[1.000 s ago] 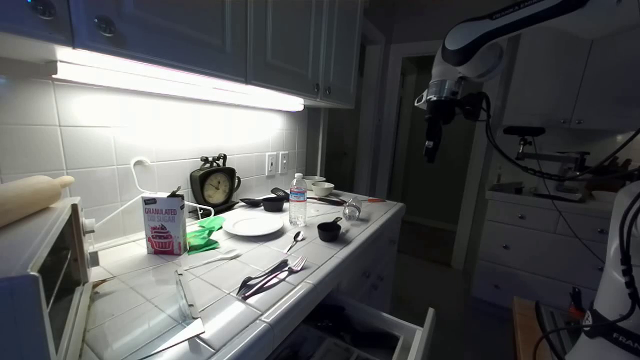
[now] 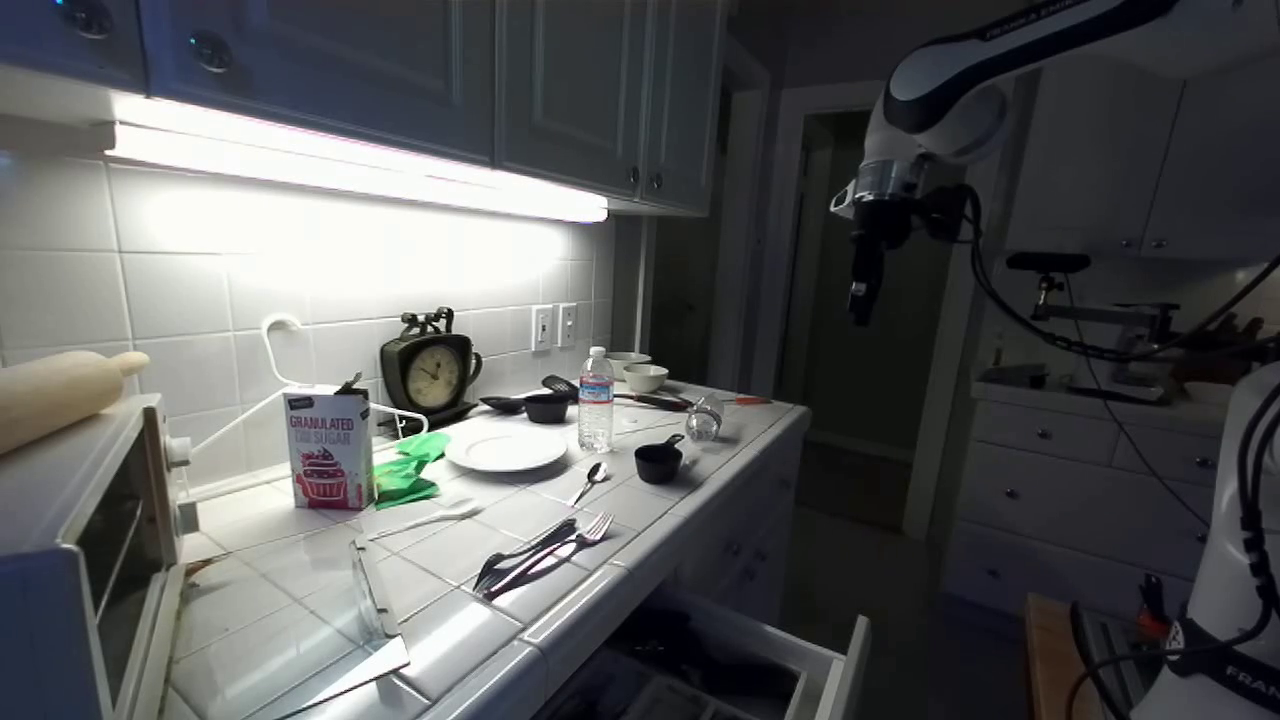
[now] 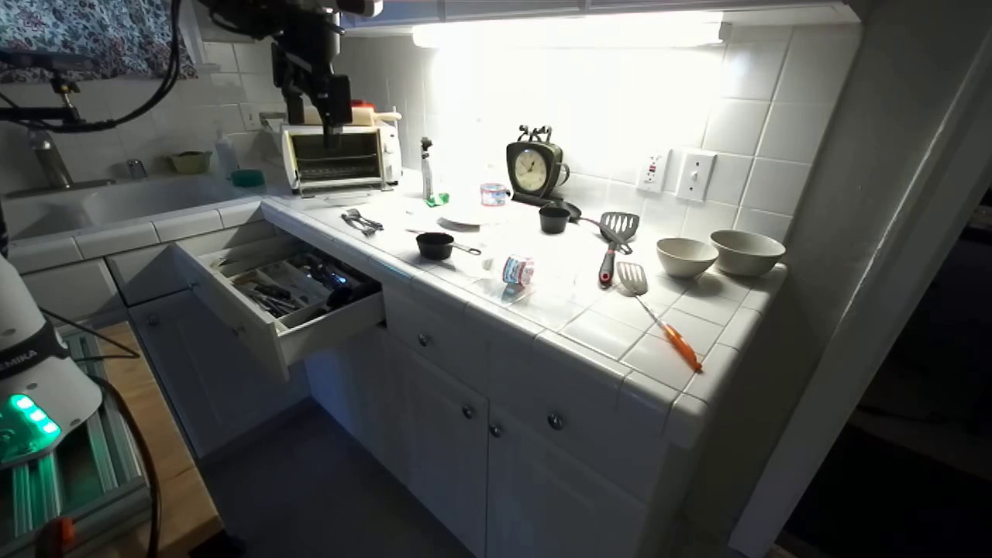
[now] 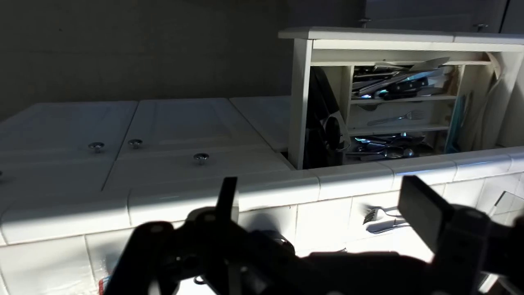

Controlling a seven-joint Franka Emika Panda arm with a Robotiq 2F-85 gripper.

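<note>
My gripper stands open, its two black fingers wide apart with nothing between them. In the first exterior view it hangs pointing down, well above and to the right of the counter (image 2: 672,516). An open drawer (image 3: 270,344) below the counter holds a tray with knives (image 4: 403,83), a lone fork (image 4: 400,118) and several spoons (image 4: 388,150) in separate compartments. On the counter near its front edge lie forks (image 2: 552,554) side by side, with a spoon (image 2: 589,481) farther back. A black measuring cup (image 2: 659,463) sits to their right.
A water bottle (image 2: 596,408), a white plate (image 2: 504,449), a sugar box (image 2: 329,450) and a clock (image 2: 428,370) occupy the counter. Spatulas, one with an orange handle (image 3: 681,346), and bowls (image 3: 746,252) are at the far end. A toaster oven (image 3: 339,156) stands by the sink.
</note>
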